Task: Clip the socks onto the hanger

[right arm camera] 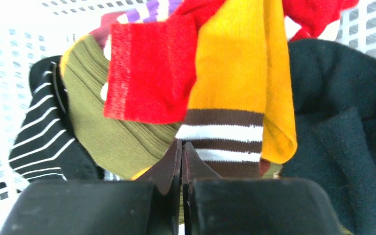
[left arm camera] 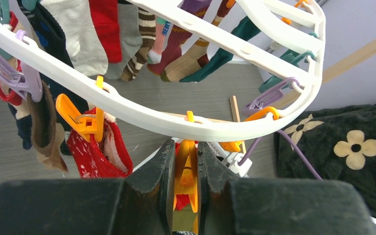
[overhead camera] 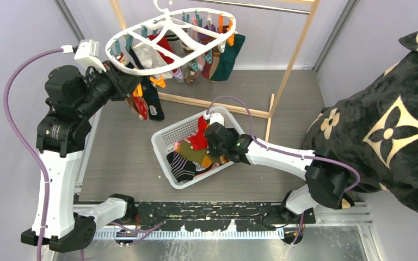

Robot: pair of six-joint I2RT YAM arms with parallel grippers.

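The white hanger point(overhead camera: 212, 50) hangs at the upper left with several socks on its clips. My left gripper is at its near rim, shut on an orange clip point(left arm camera: 186, 182); no sock shows in that clip. Below, the white basket point(overhead camera: 160, 149) holds a heap of socks. Inside it my right gripper points down, its fingertips nearly together at the edge of a yellow sock point(right arm camera: 232, 63) with brown and white stripes. Whether any cloth is caught between them does not show. A red sock point(right arm camera: 152, 73) and an olive sock point(right arm camera: 90, 98) lie beside it.
A dark striped sock point(overhead camera: 182, 166) lies in the basket's near left part. Wooden stand bars point(overhead camera: 223, 107) cross the floor behind the basket. A dark flowered cushion point(overhead camera: 381, 130) fills the right side. Bare floor point(overhead camera: 122, 163) shows left of the basket.
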